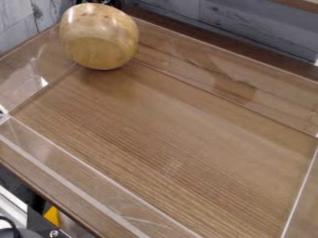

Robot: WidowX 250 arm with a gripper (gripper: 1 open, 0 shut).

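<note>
A large, rounded, light wooden object (99,37) is at the upper left of the camera view, above or on the wooden table (174,139). A small dark shape shows behind its top at the frame's upper edge; whether that is part of my gripper cannot be told. The gripper's fingers cannot be made out.
The table is bare across the middle and right. A pale grey wooden wall (236,28) runs along the back. Dark cables and a small yellow item (52,216) show beyond the table's lower left edge.
</note>
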